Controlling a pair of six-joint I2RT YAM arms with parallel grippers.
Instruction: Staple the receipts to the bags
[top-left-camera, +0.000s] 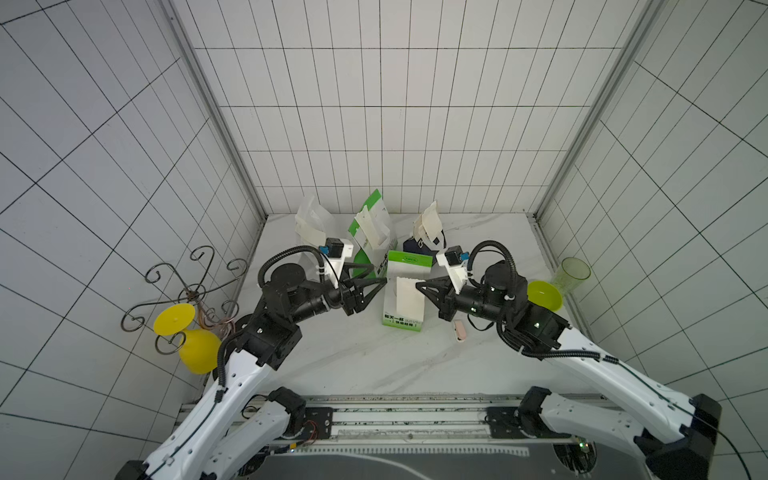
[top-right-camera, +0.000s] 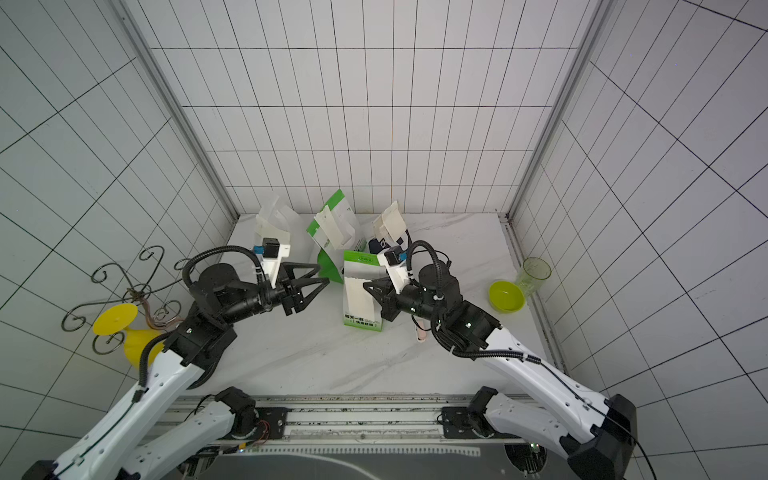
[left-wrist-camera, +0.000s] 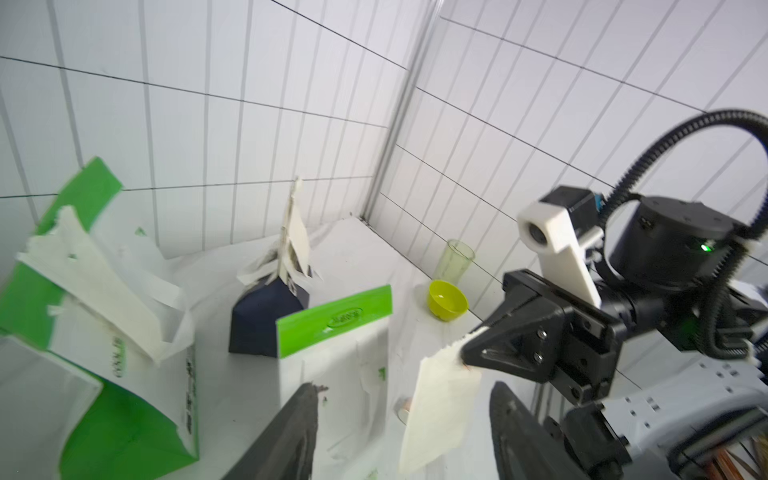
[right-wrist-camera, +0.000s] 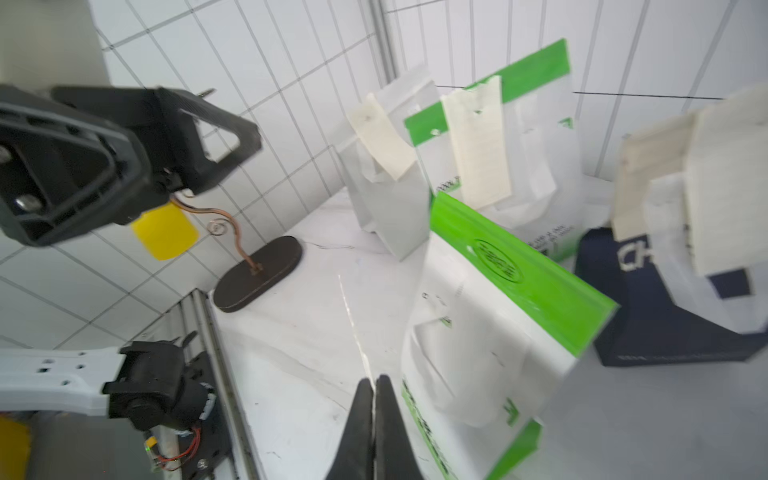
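In the top left view a cream paper receipt (top-left-camera: 410, 299) hangs by its top corner from my right gripper (top-left-camera: 418, 285), whose fingers are shut on it. The right wrist view shows the receipt (right-wrist-camera: 354, 324) edge-on, as a thin pale line rising from the closed fingertips. My left gripper (top-left-camera: 382, 280) is open and empty, a short way to the left of the receipt. Behind the receipt stands a white bag with a green top band (top-left-camera: 410, 257). In the left wrist view this bag (left-wrist-camera: 334, 352) shows between the open fingers. The stapler (top-left-camera: 460, 329), small and pink, seems to lie below the right gripper.
Along the back stand three bags with receipts on them: a plain white bag (right-wrist-camera: 385, 188), a green and white bag (right-wrist-camera: 552, 152) and a dark blue bag (right-wrist-camera: 640, 296). At right are a yellow-green bowl (top-left-camera: 545, 296) and a glass (top-left-camera: 571, 274). The front tabletop is clear.
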